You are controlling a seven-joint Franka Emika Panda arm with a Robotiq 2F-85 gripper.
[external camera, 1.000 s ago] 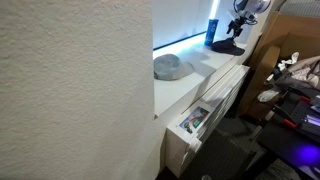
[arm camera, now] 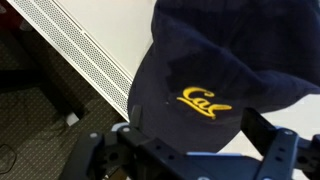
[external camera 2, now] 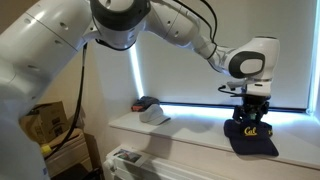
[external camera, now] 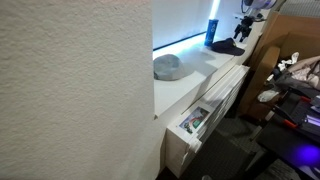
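Observation:
A navy cap with a yellow "Cal" on its front (external camera 2: 250, 137) lies on the white windowsill, its front hanging toward the edge. In the wrist view the cap (arm camera: 200, 70) fills the middle, its cloth folded. My gripper stands open, fingers apart on either side of the lettering, and no cloth shows pinched between them. From exterior view 2 the gripper (external camera 2: 252, 108) is just over the cap's back; whether it touches the cloth cannot be told. Exterior view 1 shows the cap (external camera: 228, 47) small and dark at the sill's far end.
Beside the cap stands a blue cylinder (external camera: 211, 32). Nearer along the sill (external camera: 205, 75) sits a grey hat (external camera: 172, 68), with bare sill between. Below, a white radiator stands with a small picture card on it. A cardboard box (external camera 2: 45, 122) stands at the left.
In exterior view 1 the arm and gripper have shifted a little to the right. The cap stays at the sill's far end, and the grey hat has not moved.

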